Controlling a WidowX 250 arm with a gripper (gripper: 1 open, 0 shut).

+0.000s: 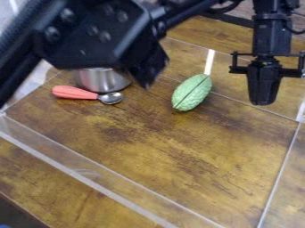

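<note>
My gripper (263, 89) hangs at the upper right over the wooden surface, shut, with nothing seen between its fingers. Left of it lies a green textured oblong object (192, 93). A steel pot (98, 80) sits at the upper left, partly hidden behind my dark, blurred arm. A spoon with a red handle (75, 93) lies just in front of the pot.
The wooden table (143, 160) is bare across the middle and front, with pale tape strips along the left and right. A short white strip stands out behind the green object. The blurred arm covers much of the upper left.
</note>
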